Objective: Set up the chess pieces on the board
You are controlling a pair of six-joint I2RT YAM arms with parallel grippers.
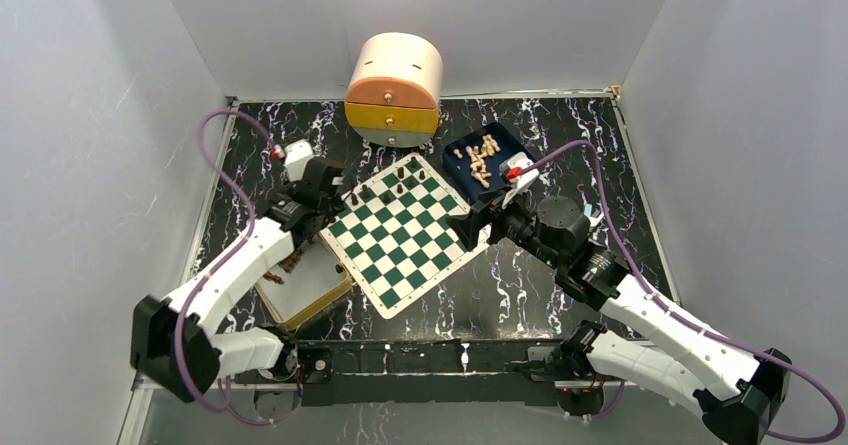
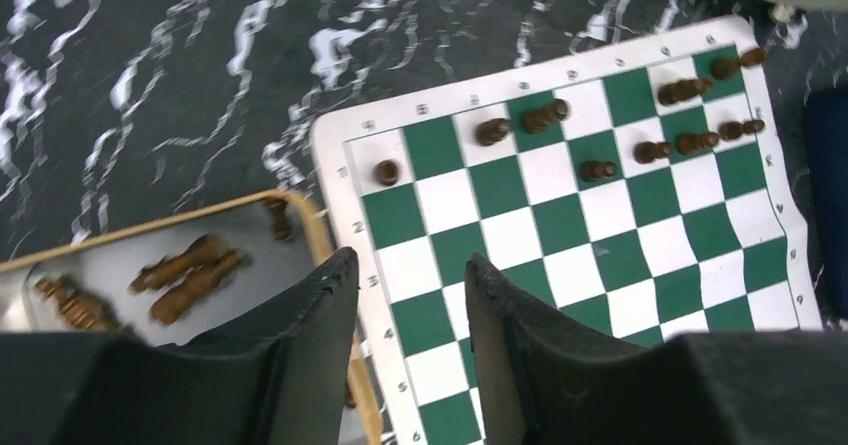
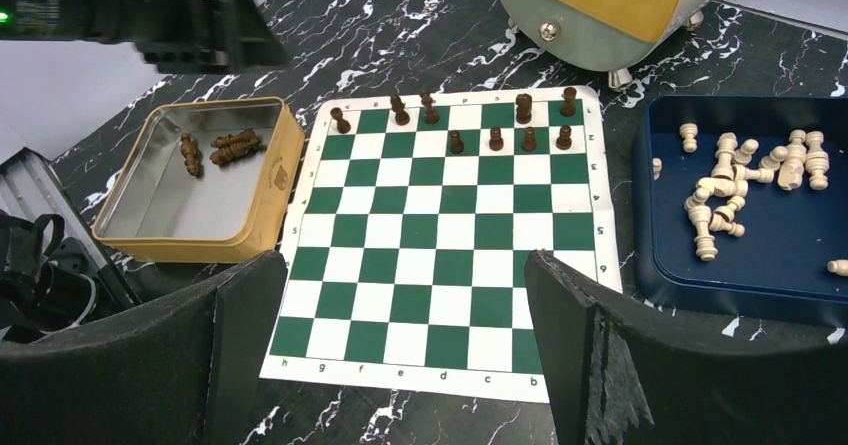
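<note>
The green-and-white chessboard (image 1: 400,255) has several dark pieces standing along its far rows, like the piece (image 3: 523,110). More dark pieces (image 3: 233,148) lie in the beige box (image 3: 180,223) left of the board; light pieces (image 3: 727,180) lie in the blue tray at right. My left gripper hangs above the board's left edge and the box, its fingers apart with nothing visible between them. My right gripper is open and empty above the board's near right side.
A rounded drawer cabinet (image 1: 392,85) stands behind the board. The blue tray (image 1: 455,170) is close to the right arm. Bare marble table surrounds the board, with walls on the sides and back.
</note>
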